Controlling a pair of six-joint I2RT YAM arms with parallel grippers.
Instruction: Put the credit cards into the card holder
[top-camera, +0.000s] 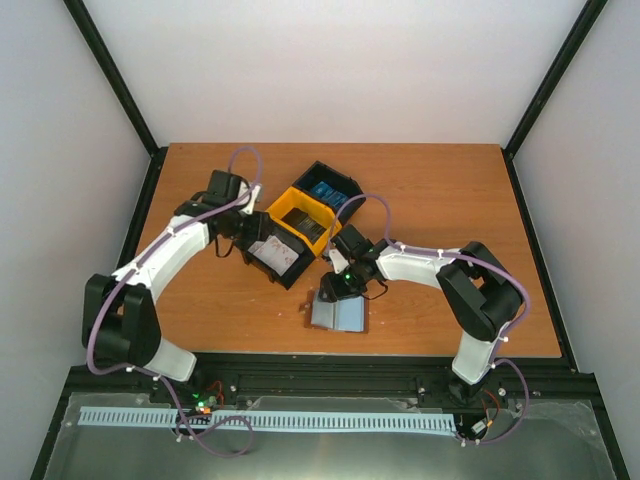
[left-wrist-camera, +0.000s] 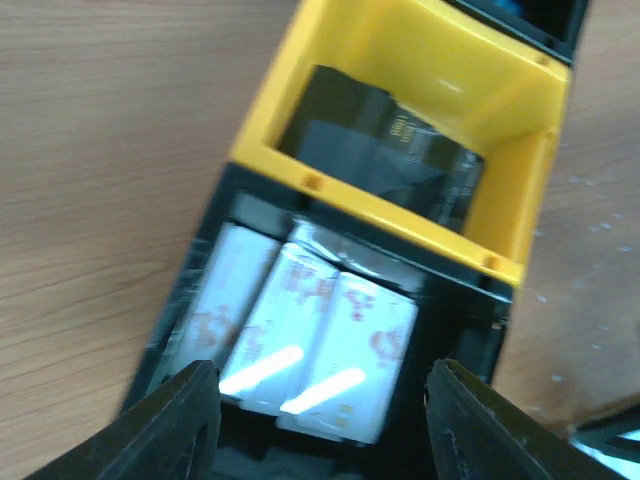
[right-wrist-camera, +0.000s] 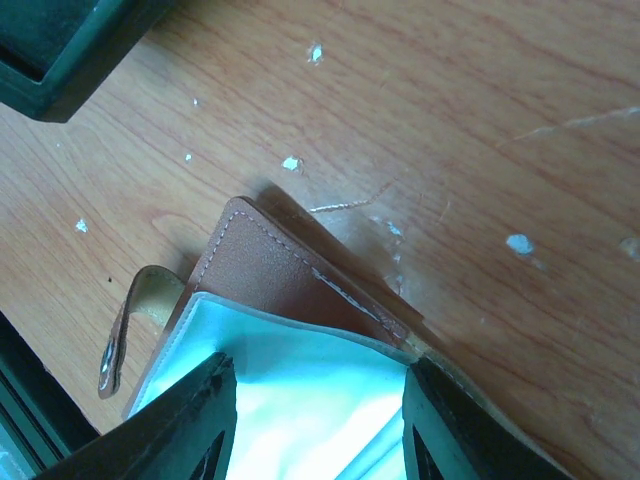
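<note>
The brown card holder (top-camera: 318, 315) lies spread open near the table's front edge, its pale clear sleeves facing up. Over its far end, my right gripper has its fingers apart, with a sleeve (right-wrist-camera: 290, 390) beneath and between them; whether they touch it I cannot tell. White cards (left-wrist-camera: 345, 350) lie side by side in the near black bin (left-wrist-camera: 460, 330). Dark cards (left-wrist-camera: 385, 150) fill part of the yellow bin (left-wrist-camera: 500, 220). My left gripper is open above the black bin, nothing between its fingers.
A second black bin (top-camera: 348, 186) with blue cards (top-camera: 327, 193) adjoins the yellow one at the back. The bins stand close behind the card holder. Bare table (top-camera: 460, 200) stretches along the right.
</note>
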